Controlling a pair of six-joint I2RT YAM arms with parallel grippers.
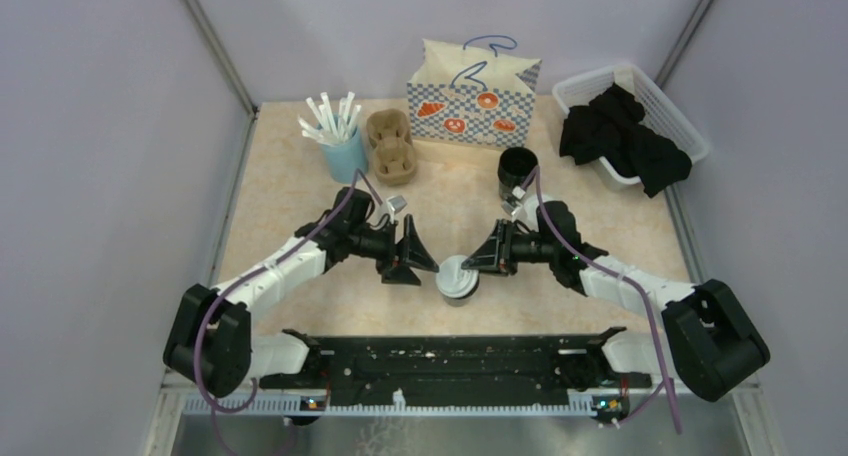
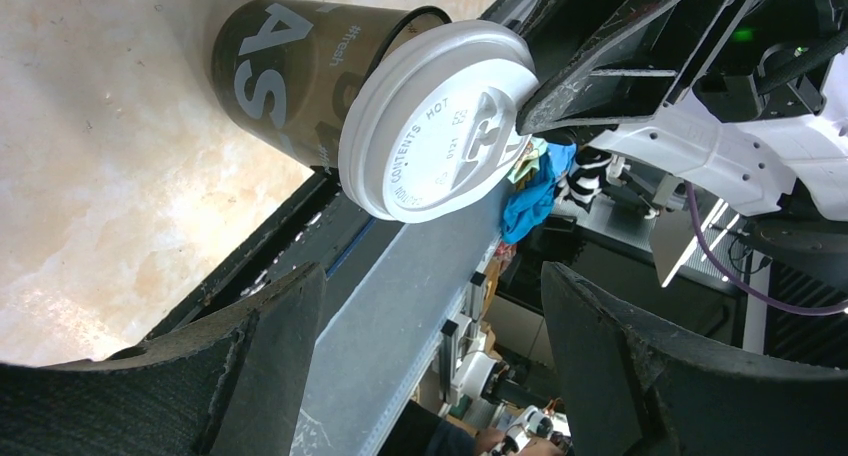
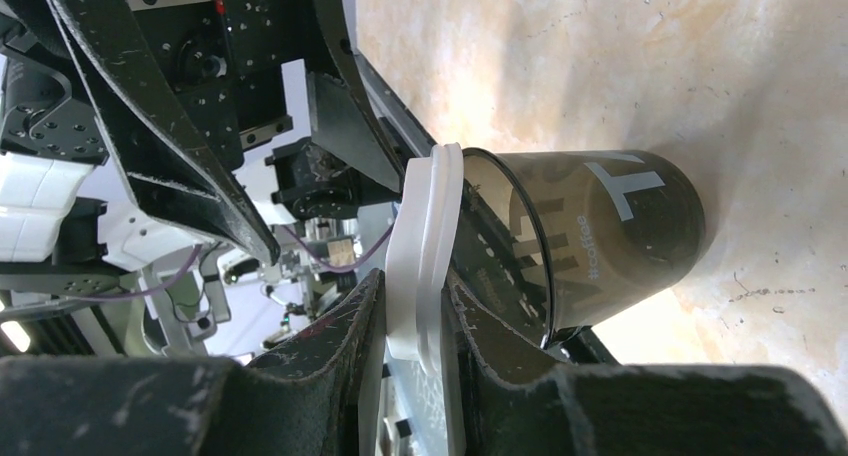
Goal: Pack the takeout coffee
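A dark, translucent cup (image 3: 610, 231) with pale lettering stands on the table near its front edge. Over its mouth is a white lid (image 2: 450, 136), which my right gripper pinches by the rim. In the right wrist view the lid sits just off the cup's rim, a gap showing between them. To the left of the cup, my left gripper (image 1: 415, 267) is wide open, nothing between its fingers. From above, the lid (image 1: 457, 274) covers most of the cup.
Behind stand a second dark cup (image 1: 517, 166), a cardboard cup carrier (image 1: 392, 148), a blue holder (image 1: 346, 158) of white-wrapped sticks and a checked paper bag (image 1: 470, 114). A white basket (image 1: 667, 126) with black cloth is at back right. The table's middle is clear.
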